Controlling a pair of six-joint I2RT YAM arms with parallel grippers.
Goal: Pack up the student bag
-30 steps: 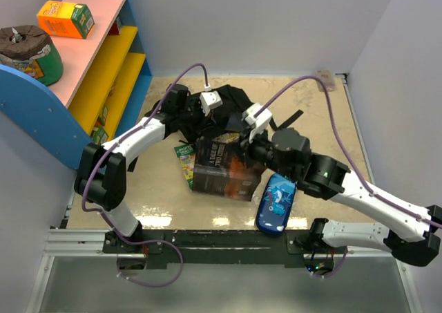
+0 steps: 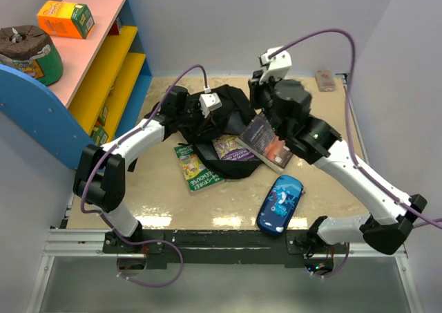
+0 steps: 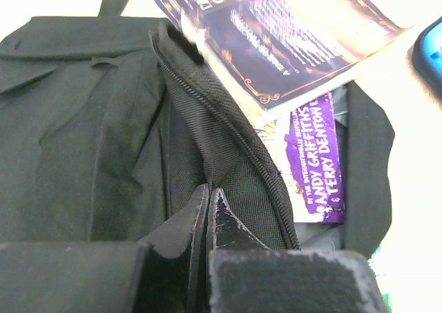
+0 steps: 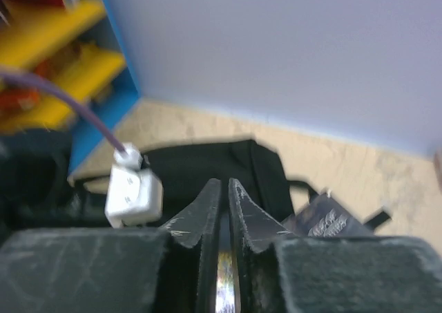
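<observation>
The black bag [image 3: 76,133] lies open, and my left gripper is shut on its zippered edge. Inside the opening sits a purple-and-yellow book [image 3: 318,154]. A dark book, "A Tale of Two Cities" [image 2: 266,146], rests slantwise across the bag's right side, partly over the purple one and extending beyond the bag. My right gripper is above the back of the bag, its fingers slightly parted with nothing between them. A green-and-yellow book [image 2: 199,171] lies at the bag's front left. The blue pencil case [image 2: 280,204] is on the table, front right.
A shelf unit [image 2: 90,57] with boxes and a brown-green container [image 2: 31,54] stands at the left. One small pinkish box [image 2: 324,80] is at the back right. Bare table [image 2: 324,157] shows on the right.
The dark book was in my right gripper over the bag; now it lies farther right, let go. My right gripper rose. The left stayed on the bag.
</observation>
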